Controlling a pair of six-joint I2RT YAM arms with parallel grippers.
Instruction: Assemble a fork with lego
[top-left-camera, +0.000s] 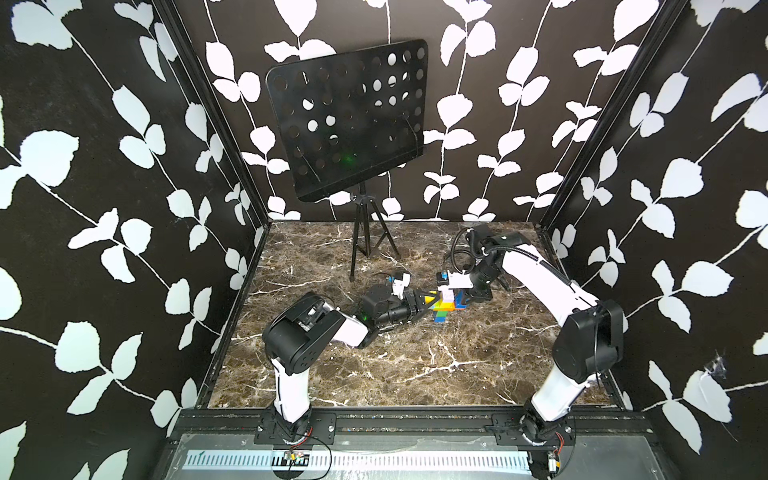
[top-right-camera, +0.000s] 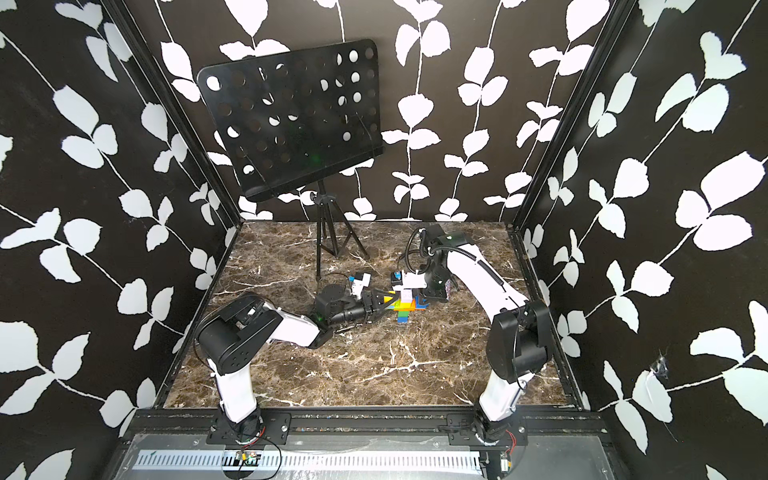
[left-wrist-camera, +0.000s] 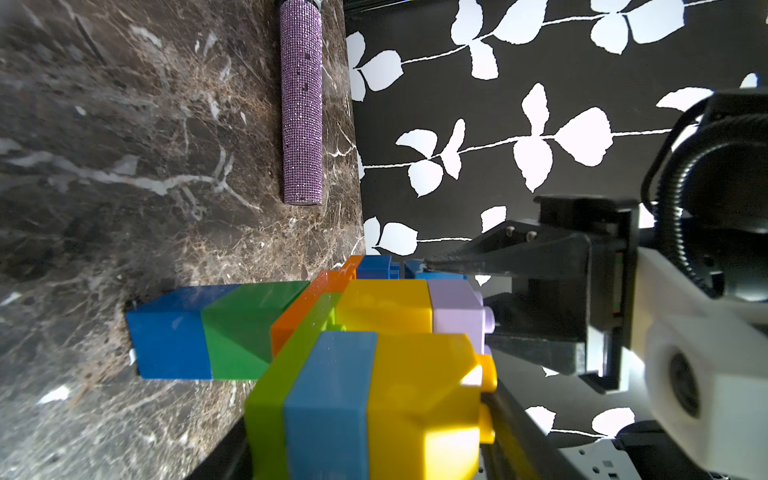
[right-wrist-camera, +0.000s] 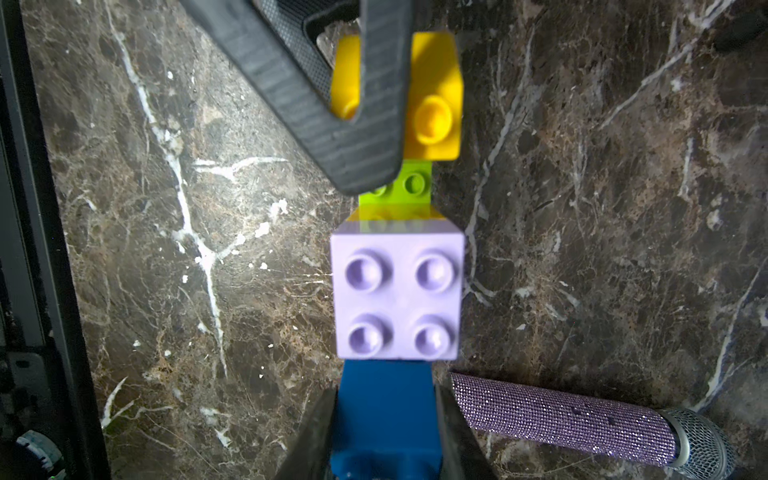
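Stacked bricks form a fork shape. In the left wrist view its handle is a blue brick (left-wrist-camera: 172, 332) and a green brick (left-wrist-camera: 252, 328), meeting an orange piece (left-wrist-camera: 324, 292) and a lime piece (left-wrist-camera: 292, 384). The near prong has a light blue brick (left-wrist-camera: 332, 400) and a yellow brick (left-wrist-camera: 424, 400); my left gripper is shut around this end. The middle prong is yellow, topped by a lavender brick (right-wrist-camera: 398, 296). At the far end, my right gripper is shut on a blue brick (right-wrist-camera: 384, 400). How firmly it seats is hidden.
A purple glittery microphone (right-wrist-camera: 564, 420) lies on the marble table beyond the bricks. A black music stand (top-left-camera: 364, 200) stands behind the arms. The table's front is clear.
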